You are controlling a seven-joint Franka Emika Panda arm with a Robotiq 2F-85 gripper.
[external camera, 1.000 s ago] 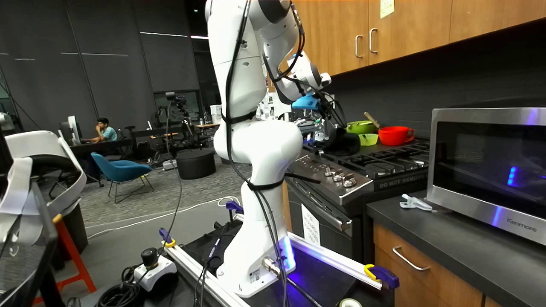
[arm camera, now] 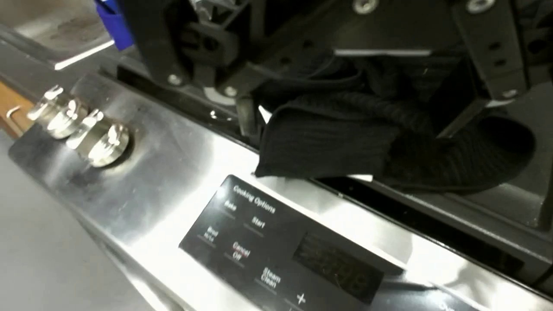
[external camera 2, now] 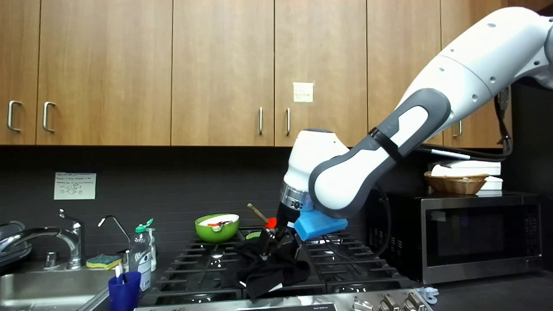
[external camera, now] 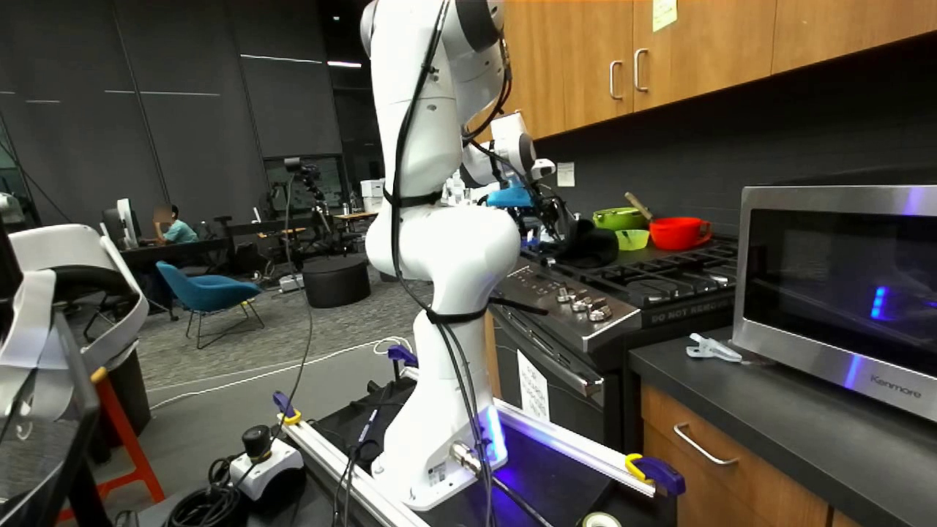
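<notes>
A black ribbed cloth [arm camera: 332, 134] lies crumpled over the front of the stove, its near edge reaching the steel control panel. White patches show at its edges. In the wrist view my gripper is open above this cloth, one finger on each side of it. Whether the fingertips touch the fabric I cannot tell. From the front, the gripper [external camera 2: 280, 251] points down at the black cloth [external camera 2: 277, 272] on the burner grates. Exterior view 1 shows the dark cloth [external camera: 590, 246] partly behind the arm's wrist.
Behind the cloth stand a green pot [external camera 2: 217, 228] and a red pot [external camera: 678, 233], with a wooden spoon. A blue cup [external camera 2: 124, 290] and a soap bottle [external camera 2: 140, 254] stand left, by the sink. The microwave [external camera 2: 479, 233] is right. Cabinets hang above.
The arm's wrist and gripper have come down toward the stove and shifted slightly left in exterior view 1. The pots have stayed in place.
</notes>
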